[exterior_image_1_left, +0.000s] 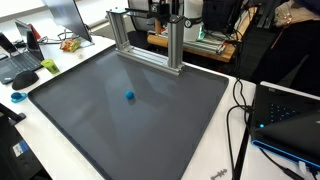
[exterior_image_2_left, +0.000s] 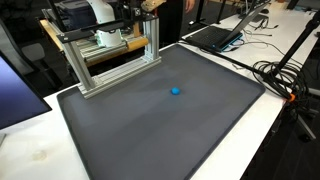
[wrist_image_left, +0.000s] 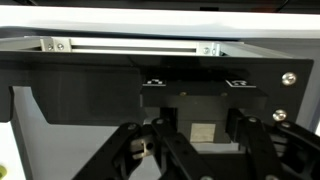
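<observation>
In the wrist view my gripper reaches up to a black drawer-like panel (wrist_image_left: 90, 85). Its fingers (wrist_image_left: 235, 122) stand some way apart, closed on a dark handle-like block (wrist_image_left: 203, 97) on the panel's face. The block's middle is in deep shadow, so the exact contact is hard to see. A small beige patch shows between the fingers. Metal rails (wrist_image_left: 130, 46) run behind the panel. On the grey mat (exterior_image_1_left: 75, 120) lies a small blue round object (exterior_image_1_left: 129, 95), seen also in exterior view 2 (exterior_image_2_left: 175, 91), well away from the metal frame.
An aluminium frame (exterior_image_2_left: 120, 75) stands at the mat's edge. A laptop (exterior_image_2_left: 225, 35) sits beyond the mat in exterior view 2, and cables (exterior_image_2_left: 285, 75) lie along the table's side. Most of the mat is bare.
</observation>
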